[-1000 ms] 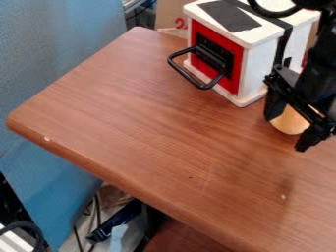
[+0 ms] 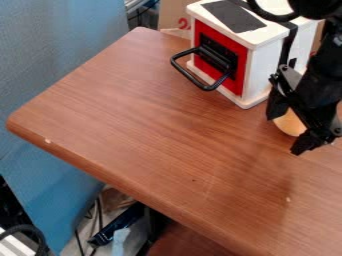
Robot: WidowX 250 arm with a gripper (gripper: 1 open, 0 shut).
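Observation:
My black gripper (image 2: 299,120) hangs at the right edge over the wooden table (image 2: 147,140), in front of a white box (image 2: 249,92) with a red front (image 2: 209,67) and a black bar handle (image 2: 190,74). A tan rounded object (image 2: 287,124) shows just behind the gripper, partly hidden by it. I cannot tell whether the fingers hold it or whether they are open or shut.
The left and middle of the table are clear. A cardboard box (image 2: 173,13) stands behind at the top. A blue panel (image 2: 54,90) runs along the left, with cables and dark items below the table's edge.
The gripper has shifted very slightly to the left. The box and the table look unchanged.

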